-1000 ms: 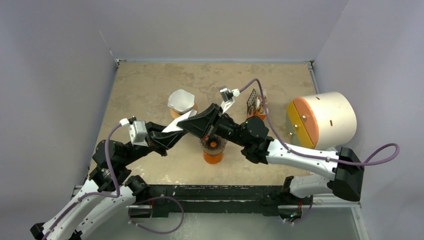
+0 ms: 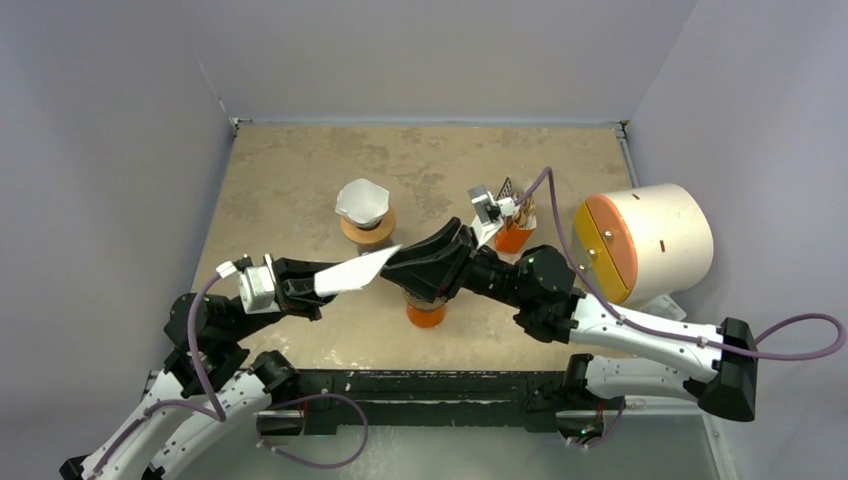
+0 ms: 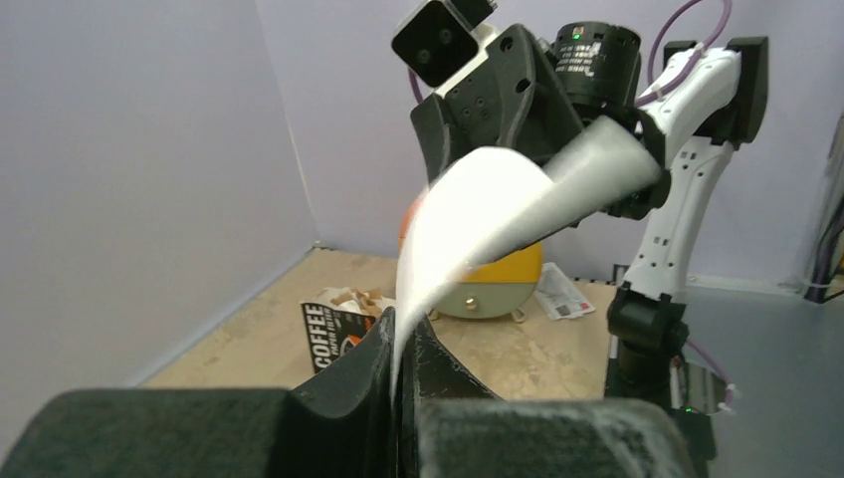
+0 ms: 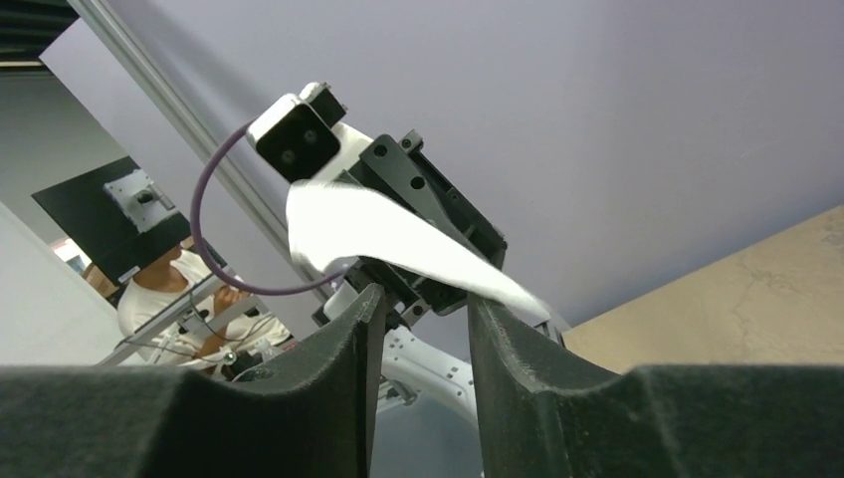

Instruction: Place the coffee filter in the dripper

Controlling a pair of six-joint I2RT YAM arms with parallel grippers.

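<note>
The white coffee filter [image 2: 358, 273] is pinched at its near end by my left gripper, whose fingers are shut on it. Its free part flares out toward the other arm and is blurred in the left wrist view. My right gripper has its fingers apart, with the filter [image 4: 383, 227] beyond them rather than clamped; the top view shows its tips close to the filter's far end. Behind the arms, a white faceted cup above a wooden ring [image 2: 368, 234] looks like the dripper.
A glass vessel with an orange base [image 2: 426, 317] stands partly beneath my right gripper. Farther right are the coffee filter box [image 2: 515, 240] and a cream drum-shaped machine with a yellow front [image 2: 655, 240]. The back of the table is otherwise clear.
My right arm has drawn back to the right, and my left gripper has shifted slightly left. More of the filter shows between them, extending from the left gripper.
</note>
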